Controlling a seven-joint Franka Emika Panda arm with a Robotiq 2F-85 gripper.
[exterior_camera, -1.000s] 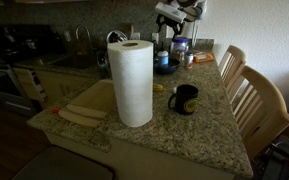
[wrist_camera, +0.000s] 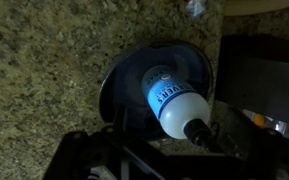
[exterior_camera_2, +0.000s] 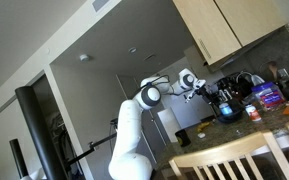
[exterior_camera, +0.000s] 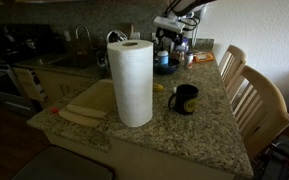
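Observation:
A bottle (wrist_camera: 172, 98) with a blue label, a white shoulder and a dark tip stands in a dark round bowl (wrist_camera: 112, 98) in the wrist view. In exterior view 1 the bottle (exterior_camera: 164, 57) and bowl (exterior_camera: 167, 69) are at the counter's far end. My gripper is open above the bottle, its dark fingers spread to either side of the tip, with nothing held. Exterior view 2 has the gripper (exterior_camera_2: 194, 91) low over the counter, close to the bottle.
A paper towel roll (exterior_camera: 132, 85) stands near the counter's front, with a black mug (exterior_camera: 185, 99) to its right and a cutting board (exterior_camera: 92, 103) to its left. A purple-labelled container (exterior_camera_2: 269, 96) and a small red-and-white jar (exterior_camera_2: 252, 113) stand near the bottle. Chairs (exterior_camera: 259, 112) line the right side.
The arm has come lower over the far end of the counter, bringing my gripper nearer the bottle. Objects on the counter look unmoved.

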